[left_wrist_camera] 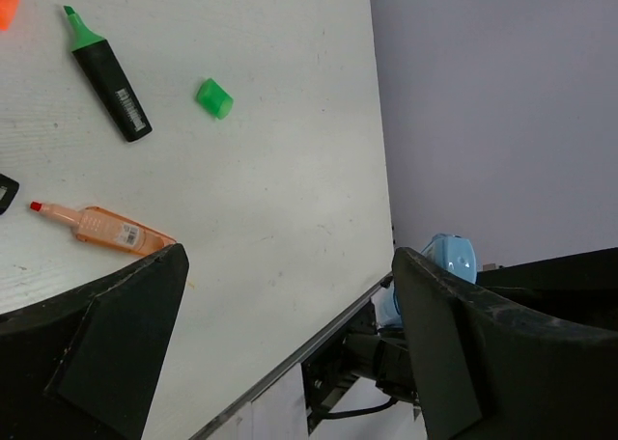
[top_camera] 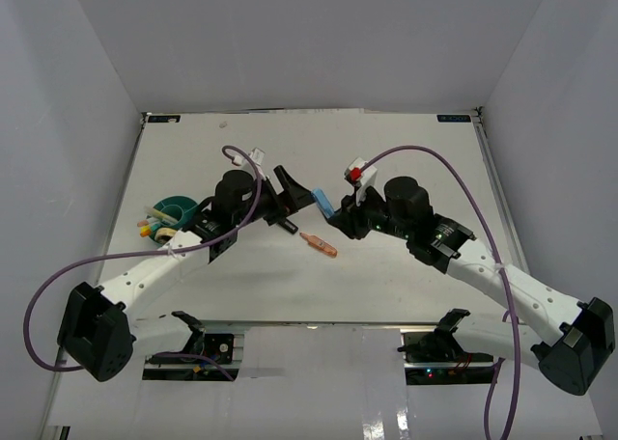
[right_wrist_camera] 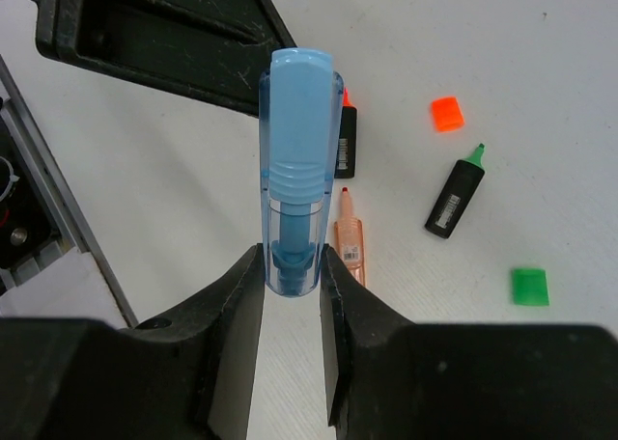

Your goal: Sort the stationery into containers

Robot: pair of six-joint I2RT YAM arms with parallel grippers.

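Shut on a blue, clear-bodied stationery piece (right_wrist_camera: 297,122), my right gripper holds it by its lower end above the table. The same blue piece (top_camera: 323,204) slants between the two arms in the top view. My left gripper is open, its fingers wide apart and empty; the blue piece's end (left_wrist_camera: 456,255) shows just beyond its right finger. On the table lie an orange pen-like bottle (left_wrist_camera: 121,231), a black marker with a green tip (left_wrist_camera: 108,85), a green cap (left_wrist_camera: 214,98) and an orange cap (right_wrist_camera: 446,114). Another black marker (right_wrist_camera: 345,151) is partly hidden.
A green round container (top_camera: 179,201) stands at the left with several pens and a roll of tape in or by it. The right half of the white table (top_camera: 435,151) is clear. Both grippers hover close together near the middle.
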